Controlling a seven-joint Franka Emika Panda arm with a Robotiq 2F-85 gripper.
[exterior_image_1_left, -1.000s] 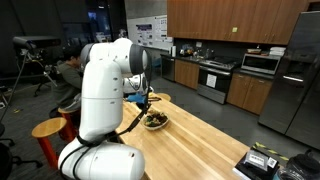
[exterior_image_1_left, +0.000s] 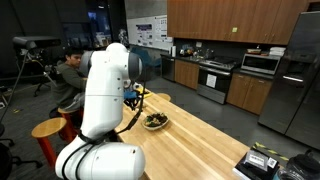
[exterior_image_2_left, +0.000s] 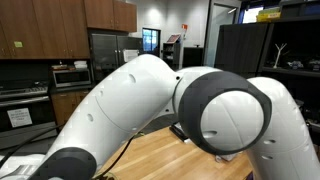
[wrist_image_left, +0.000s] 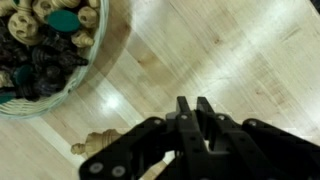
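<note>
In the wrist view my gripper is over the bare wood table, its black fingers close together. The part of the held piece that is between them cannot be made out against the dark fingers. A pale rimmed bowl (wrist_image_left: 88, 78) fills the upper left corner, holding light wooden and dark chess-like pieces, some with green bases. One light wooden piece (wrist_image_left: 97, 143) is held in my gripper outside the bowl, partly behind the gripper's body. From exterior view 1, the gripper (exterior_image_1_left: 134, 98) appears beyond and left of the bowl (exterior_image_1_left: 145, 125). The second exterior view hides the gripper behind the arm.
A person (exterior_image_1_left: 72, 75) sits at the left beside the table, near the arm. Some boxed items and dark gear (exterior_image_1_left: 258, 163) lie at the table's near right. The tabletop (exterior_image_1_left: 195, 145) right of the bowl is clear.
The gripper has moved left, away from above the bowl, to the table beyond it. The person at the left shows more of their head and body now.
</note>
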